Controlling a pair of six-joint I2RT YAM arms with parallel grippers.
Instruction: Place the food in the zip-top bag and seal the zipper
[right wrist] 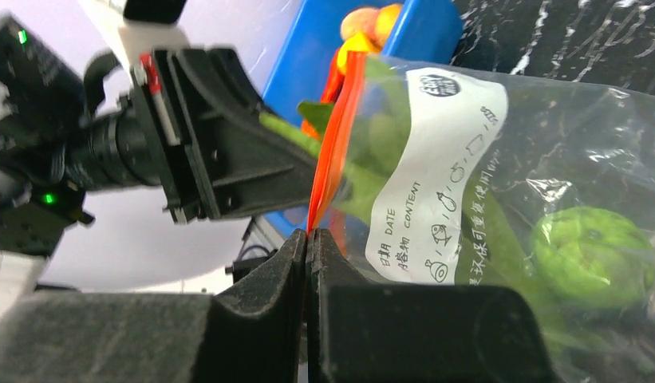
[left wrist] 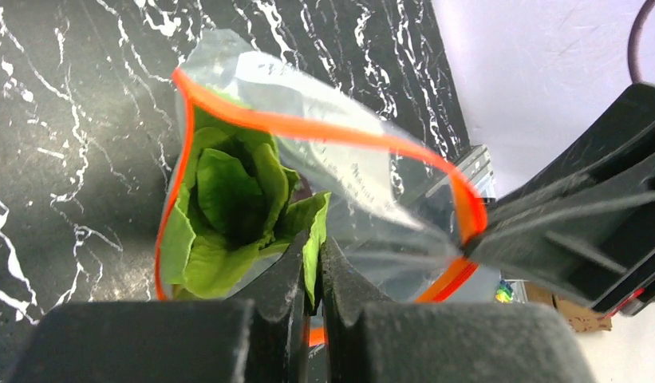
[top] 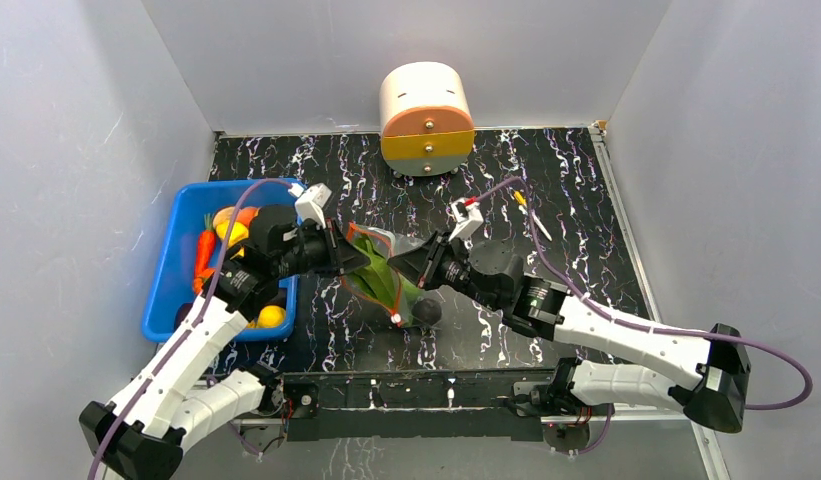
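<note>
The clear zip top bag (top: 398, 312) stands mid-table, its orange-edged mouth (left wrist: 264, 121) spread wide toward the left. Green leaves (left wrist: 232, 191) fill the mouth, and my left gripper is shut on the edge of one leaf. Deeper inside the bag lie a round green item (right wrist: 591, 251) and, in the top view, a dark round item (top: 427, 311). Across from the left one, my right gripper is shut on the bag's orange rim, which runs down between its fingertips. A label with printed drawings (right wrist: 436, 171) shows on the bag's side.
A blue bin (top: 158, 280) of play food, with a carrot (top: 204, 250) and a lemon (top: 271, 316), stands at the left under my left arm. A drawer cabinet (top: 426, 115) is at the back; a marker (top: 533, 216) lies at right.
</note>
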